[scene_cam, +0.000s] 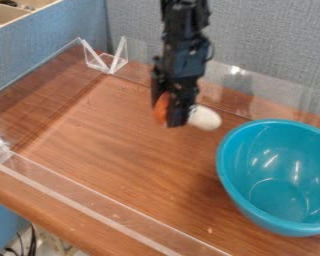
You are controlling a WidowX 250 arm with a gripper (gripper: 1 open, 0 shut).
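Observation:
My black gripper (pixel 178 112) is raised above the middle of the wooden board. An object with an orange part (pixel 162 108) and a white rounded part (pixel 202 118) hangs at its fingers, the orange showing on the left and the white sticking out to the right. The fingers are blurred, so their exact closure is hard to see.
A teal bowl (pixel 278 190) stands at the right. Clear low walls edge the board, with white brackets (pixel 105 62) at the back left and left front. The left of the board (pixel 76 130) is bare.

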